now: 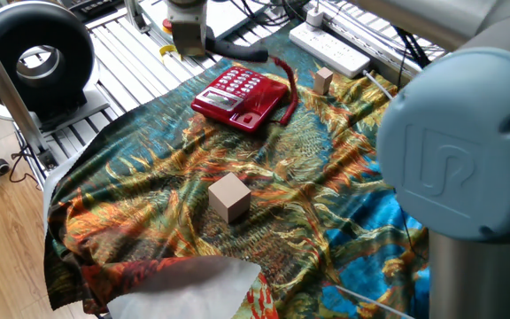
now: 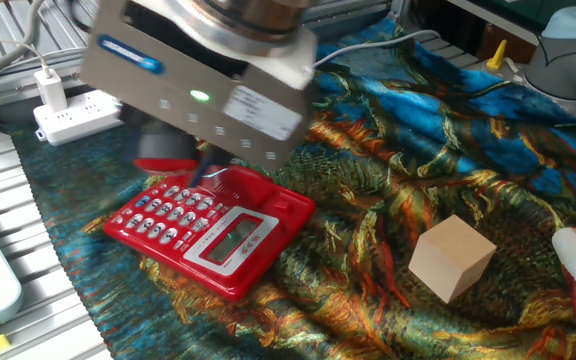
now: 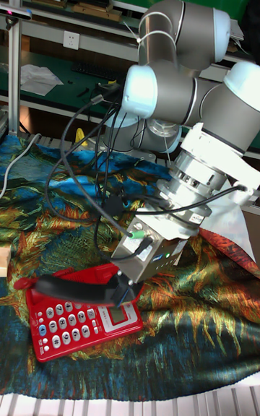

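Note:
A red desk telephone base [image 1: 242,96] with light keys and a small display lies on the patterned cloth. Its dark handset [image 1: 237,50] is off the base, held in the air by one end, with my gripper [image 3: 123,290] shut on it. A red coiled cord [image 1: 289,97] hangs from the handset's free end. In exterior view 2 the gripper body covers most of the handset [image 2: 163,150], and its blurred end shows above the keys. The finger contact itself is small and partly hidden.
A wooden cube [image 1: 230,197] sits mid-cloth, and a smaller wooden block [image 1: 323,81] stands near the white power strip [image 1: 330,49]. A black ring-shaped object [image 1: 34,62] stands at the left. Open cloth lies between phone and cube.

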